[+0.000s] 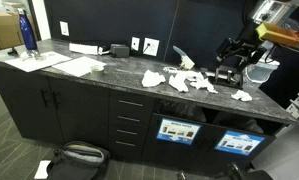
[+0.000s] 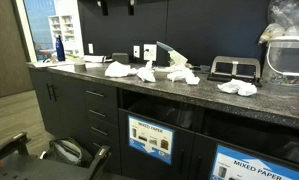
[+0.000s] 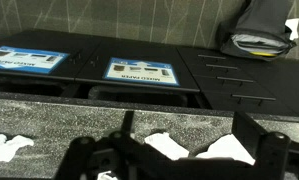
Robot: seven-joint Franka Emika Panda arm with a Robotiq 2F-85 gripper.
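Several crumpled white paper pieces (image 1: 180, 81) lie scattered along the dark speckled counter (image 1: 129, 78). In the second exterior view, one crumpled piece (image 2: 238, 88) sits near the front edge, apart from the main group (image 2: 179, 74). My gripper (image 2: 117, 9) hangs well above the counter, at that view's top edge. From the wrist, the gripper shows its two dark fingers (image 3: 127, 123) spread wide, open and with nothing held. White papers (image 3: 167, 146) lie below and between the fingers; another piece (image 3: 9, 148) is at the far left. The gripper's base hides part of the counter.
Below the counter are two bins with blue-and-white "mixed paper" labels (image 2: 151, 138). A blue bottle (image 1: 28, 33) and flat sheets (image 1: 77, 66) occupy the counter's left end. A clear bucket (image 2: 288, 62) and dark rack (image 2: 235, 69) stand at the right. A backpack (image 1: 77, 160) rests on the floor.
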